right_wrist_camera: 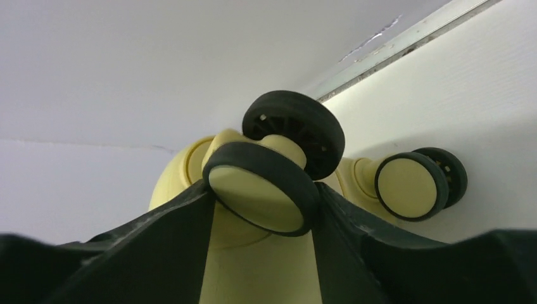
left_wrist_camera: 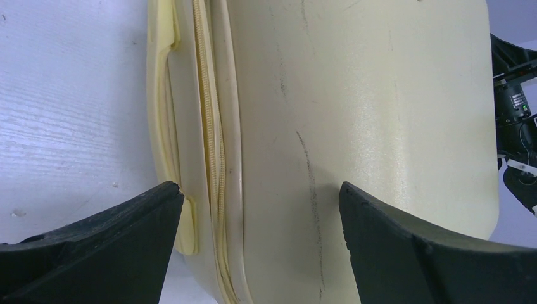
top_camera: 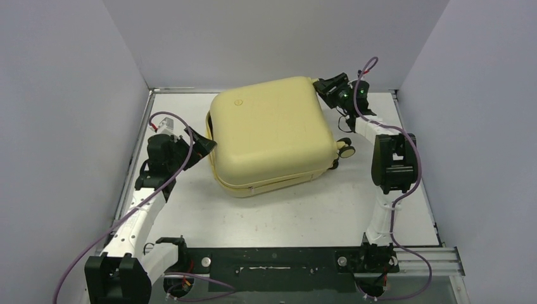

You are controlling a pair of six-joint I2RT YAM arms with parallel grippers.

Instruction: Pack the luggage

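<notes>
The large pale-yellow suitcase (top_camera: 272, 133) lies flat, slightly turned, on the white table. A dark gap shows along its left edge, and the left wrist view shows the lid (left_wrist_camera: 392, 126) with a zipper (left_wrist_camera: 212, 120) along its border. My left gripper (top_camera: 210, 142) is at that left edge, open, the suitcase's edge showing between its spread fingers. At the far right corner, my right gripper (top_camera: 316, 83) has one caster wheel (right_wrist_camera: 259, 190) between its fingers, which touch both sides of it. What is inside the suitcase is hidden.
Another caster pair (right_wrist_camera: 408, 187) sticks out at the suitcase's near right corner. Free table (top_camera: 304, 218) lies in front of the suitcase. Grey walls (top_camera: 266, 44) close in the back and both sides.
</notes>
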